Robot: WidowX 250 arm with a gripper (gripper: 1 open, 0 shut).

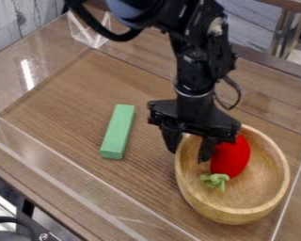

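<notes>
My black gripper [194,141] is lowered at the left side of a wooden bowl [247,204]. Its right finger reaches over a red strawberry-like object [229,156] with green leaves, which lies in the bowl. Whether the fingers touch or hold it cannot be seen clearly. A green bar [117,132] lies on the table to the left of my gripper.
The wooden table [53,122] is mostly clear on the left. A clear wire-like or plastic item [87,26] stands at the top left. A wooden edge runs along the back right.
</notes>
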